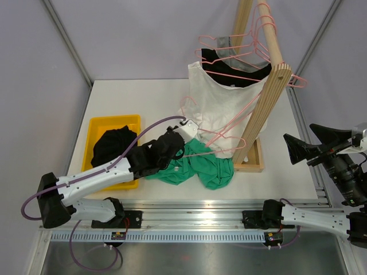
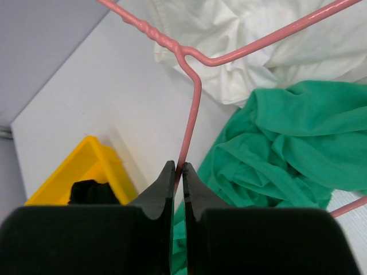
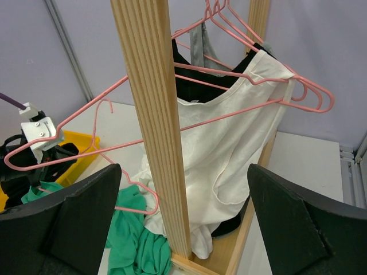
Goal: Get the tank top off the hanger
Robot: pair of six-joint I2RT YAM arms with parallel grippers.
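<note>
My left gripper is shut on a pink hanger (image 2: 191, 123), low over a green garment (image 1: 209, 169) on the table. The hanger carries no garment where it shows. A white tank top (image 1: 221, 106) hangs on the wooden rack with black and grey garments (image 1: 226, 74) among several pink hangers. My right gripper (image 1: 299, 150) is open at the right; in the right wrist view its fingers frame the rack's post (image 3: 152, 126) from a distance, nothing held.
A yellow bin (image 1: 99, 126) with black cloth stands at left. The rack's post (image 1: 258, 117) rises from a wooden base at right. Bare table (image 1: 126, 97) lies at the back left.
</note>
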